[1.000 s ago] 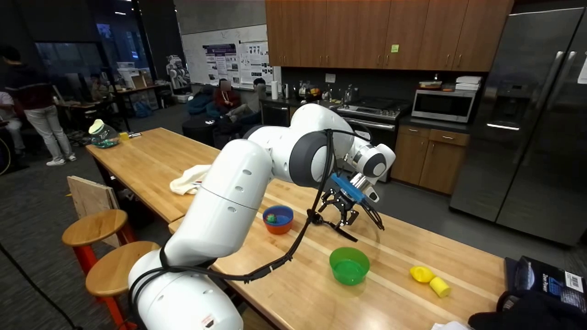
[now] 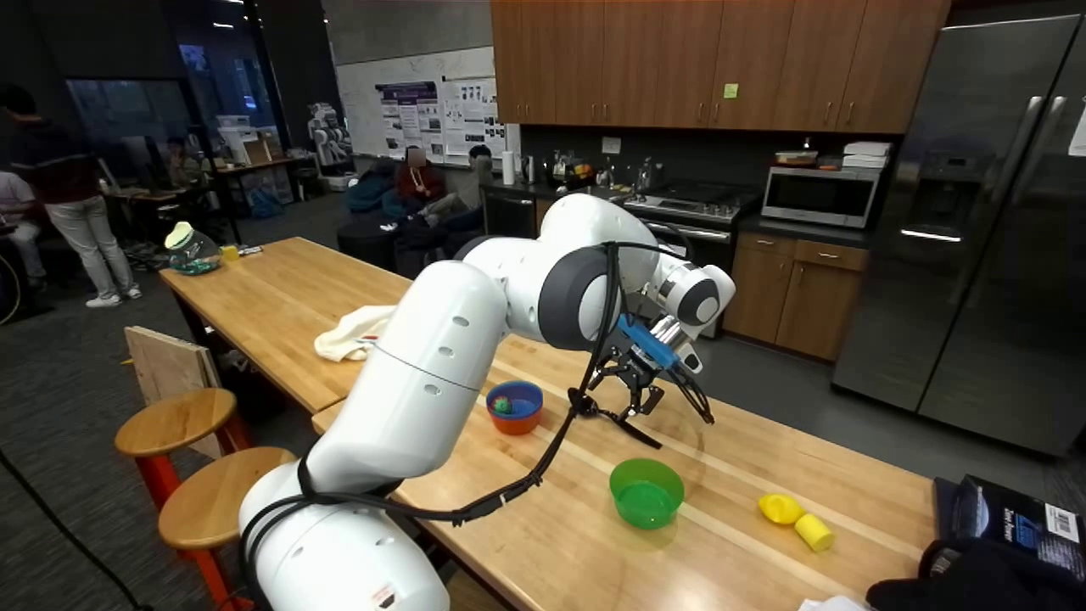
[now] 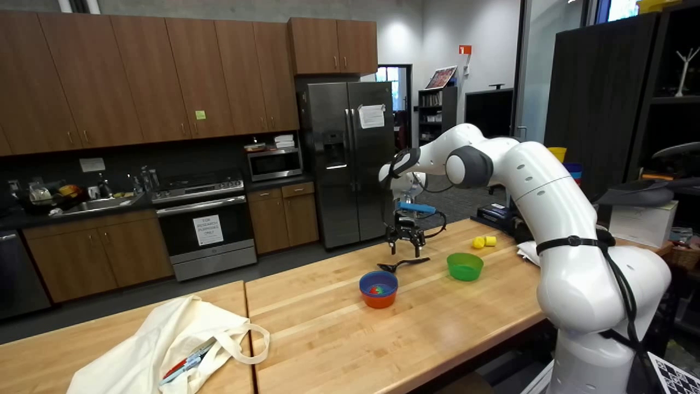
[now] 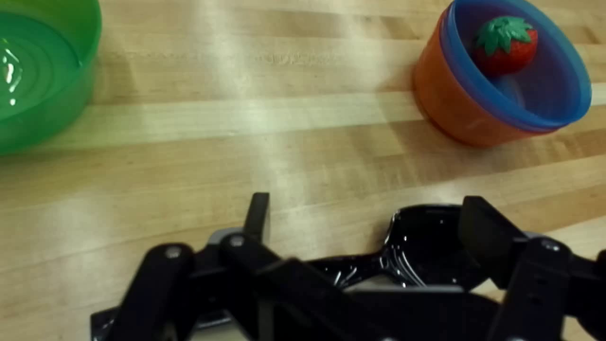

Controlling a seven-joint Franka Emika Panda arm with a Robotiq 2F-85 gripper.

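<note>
My gripper is open above the table, its two dark fingers set wide apart with nothing held between them. Below it lies a black ladle [image 4: 426, 244], its bowl by the right finger and its handle running left beneath the gripper's body, which hides part of it. At the upper right of the wrist view, a blue bowl [image 4: 551, 85] sits nested in an orange bowl [image 4: 449, 102], with a toy strawberry [image 4: 508, 51] inside. A green bowl [image 4: 57, 108], empty, stands at the upper left of that view.
A yellow lemon [image 2: 780, 508] and a yellow cylinder [image 2: 814, 531] lie beyond the green bowl. Dark cloth and a box [image 2: 1028, 524] occupy the table's end. A cream bag [image 3: 157, 345] rests on the adjoining table. Bare wood separates the bowls.
The arm and gripper have shifted very slightly to the right in exterior view 1. The ladle, bowls and yellow things have stayed where they were.
</note>
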